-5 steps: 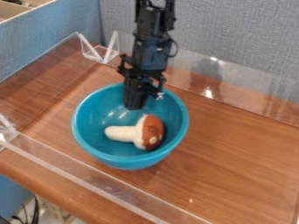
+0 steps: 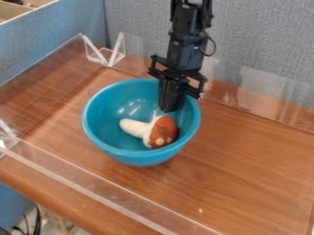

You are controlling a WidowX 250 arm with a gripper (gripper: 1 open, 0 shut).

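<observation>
A teal bowl [image 2: 113, 138] stands on the wooden table, left of centre. Inside it lies a mushroom-like toy [image 2: 161, 133] with a white stem pointing left and an orange-brown cap on the right. My black gripper [image 2: 172, 99] reaches down from above into the back right of the bowl, just behind the toy. Its fingertips are partly hidden and dark, so what is between them is hard to see.
The wooden table [image 2: 245, 184] is clear to the right. Clear plastic edging runs along its back and front left. Blue and grey partition walls stand behind, and cables hang at the lower left.
My gripper has moved right. The bowl has shifted slightly rightward, and the toy in it has moved a little with it.
</observation>
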